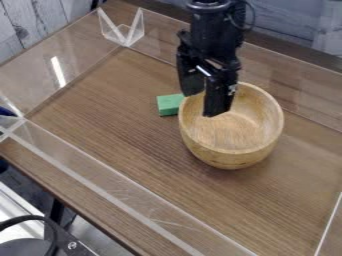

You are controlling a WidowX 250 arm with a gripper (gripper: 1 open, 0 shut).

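Observation:
My gripper (203, 82) hangs over the left back of a round wooden bowl (230, 140), its dark fingers pointing down at the bowl's rim; it stands open. A green block (168, 105) lies on the wooden table just left of the bowl, partly behind it. Whether the fingertips touch the bowl is hard to tell.
Clear plastic edging (123, 27) stands at the back left. A black cable (40, 225) curves at the lower left corner. The table (94, 120) is bare to the right of the bowl and in front of it.

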